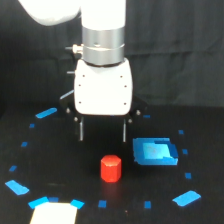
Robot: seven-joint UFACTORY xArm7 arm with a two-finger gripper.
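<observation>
A small red cylinder (110,170) stands upright on the dark table in the middle foreground. Higher in the picture than the cylinder, my gripper (103,132) hangs with its dark fingers spread apart. It is open, and nothing shows between the fingertips. The fingers are hard to make out against the black background. Right of the cylinder lies a blue square tray or box (142,159) with a lighter blue inside.
Light blue tape pieces (186,198) and small blue squares mark the dark table. A pale block (54,213) sits at the front left edge. The table left of the cylinder looks clear.
</observation>
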